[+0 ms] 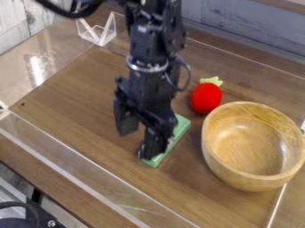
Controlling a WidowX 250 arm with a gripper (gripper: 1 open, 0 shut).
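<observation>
My dark gripper (141,132) reaches down over a green block (174,142) on the wooden table, its open fingers still above the block; the arm hides much of the block. A red object (206,98) with a green top, like a strawberry or tomato, lies just right of the gripper. A large wooden bowl (251,151) sits at the right.
A clear wire or plastic holder (98,32) stands at the back left. The table (71,125) is bare at the left. A raised wall runs along the back.
</observation>
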